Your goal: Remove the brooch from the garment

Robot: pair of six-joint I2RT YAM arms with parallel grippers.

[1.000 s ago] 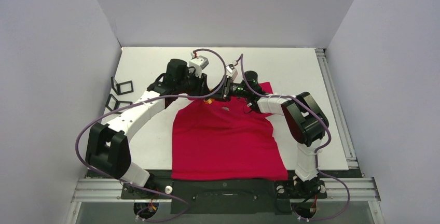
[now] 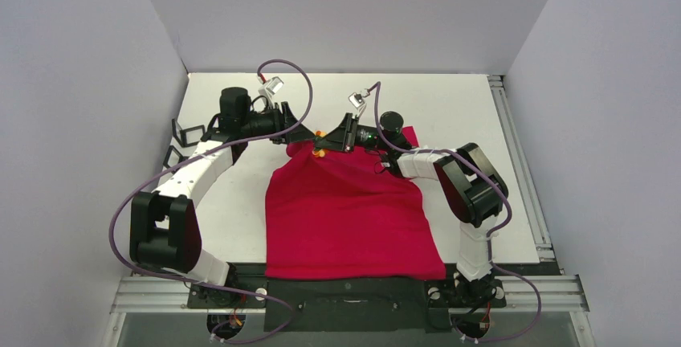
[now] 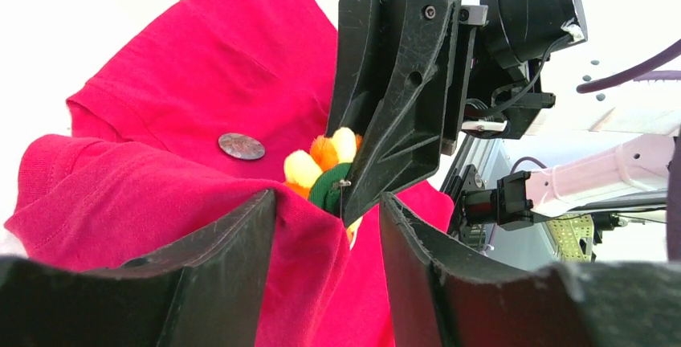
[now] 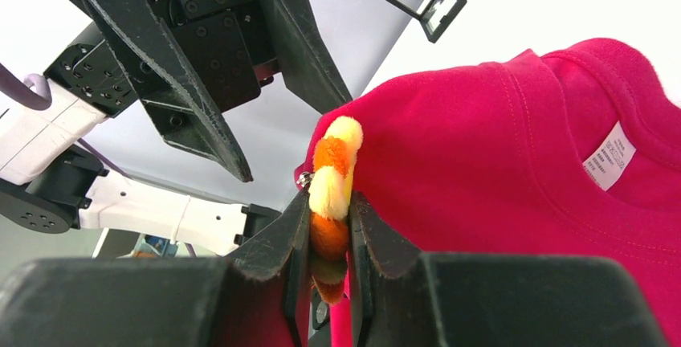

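Note:
The brooch, a plush flower with yellow and orange petals and a green centre, is pinched edge-on in my right gripper. A small silver fitting shows on its back, right against the red garment; whether it is still fastened to the cloth I cannot tell. My left gripper stands open facing the brooch, its fingers apart. A raised fold of cloth reaches up beside one of those fingers. Both grippers are close together over the garment's upper left part in the top view.
A silvery oval disc lies on the garment. Black square frames stand at the table's left edge. White table is bare behind and to the right of the garment.
My left gripper has drawn back to the left, away from the right one, and is still nearby. The right gripper, with the brooch, has shifted only slightly.

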